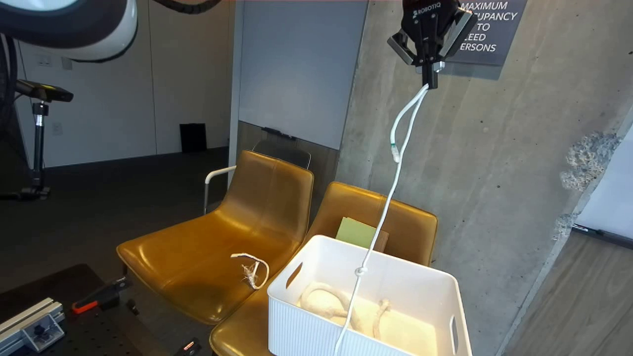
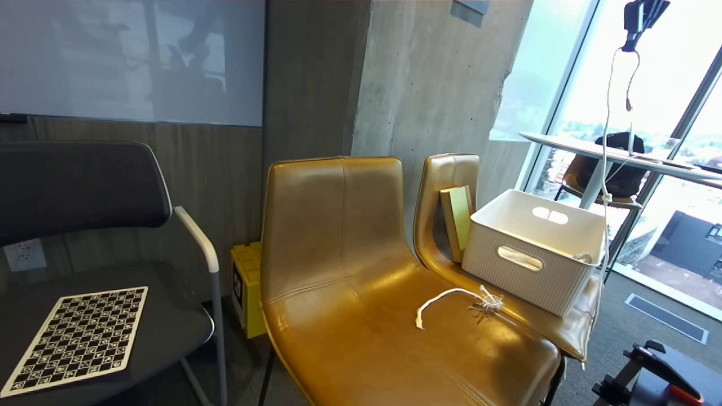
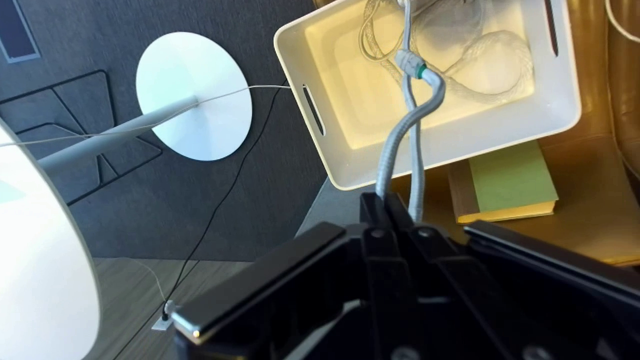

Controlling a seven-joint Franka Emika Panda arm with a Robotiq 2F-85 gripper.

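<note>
High above the box, my gripper is shut on a white rope. In the wrist view, the rope leaves the closed fingertips as two strands. A short one ends in a taped tip; the longer one hangs down, with a knot partway along. It crosses in front of the white box in exterior view 1 and leaves that frame at the bottom. Inside the box lies more rope, loosely curled. A short frayed rope piece rests on the brown chair beside it.
The box stands on a brown chair, with a green book leaning behind it. Another brown chair is alongside. A white round table stands beyond the box. Tools lie on a dark surface at lower left in exterior view 1.
</note>
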